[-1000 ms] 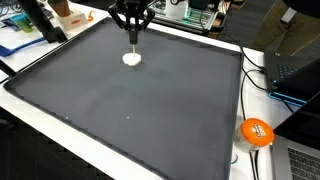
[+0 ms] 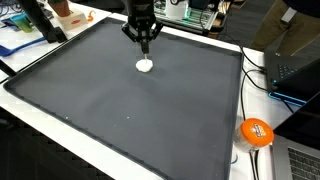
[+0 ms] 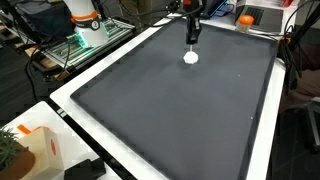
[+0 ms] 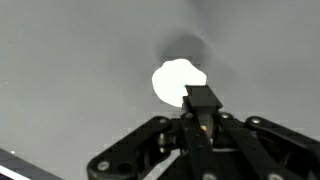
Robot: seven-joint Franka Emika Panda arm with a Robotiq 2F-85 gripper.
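A white utensil with a thin pale stem and a rounded white end (image 2: 144, 65) hangs below my gripper (image 2: 144, 48). My gripper is shut on the upper part of that stem. In the second exterior view, the white end (image 3: 190, 58) sits under the gripper (image 3: 192, 42) over the dark grey board (image 3: 170, 100). From the wrist, the white end (image 4: 176, 80) shows just past the black fingers (image 4: 203, 96), with a dark soft shadow beside it on the grey surface. Whether it touches the board I cannot tell; most of the stem is hidden by the fingers there.
The board is otherwise bare, with wide free room around the utensil. An orange-topped round container (image 2: 254, 133) stands past its right edge, near laptops and cables. Clutter, including an orange-and-white item (image 3: 40, 150), lies off the board.
The gripper and the white utensil have moved together a little to the right and toward the front of exterior view 1.
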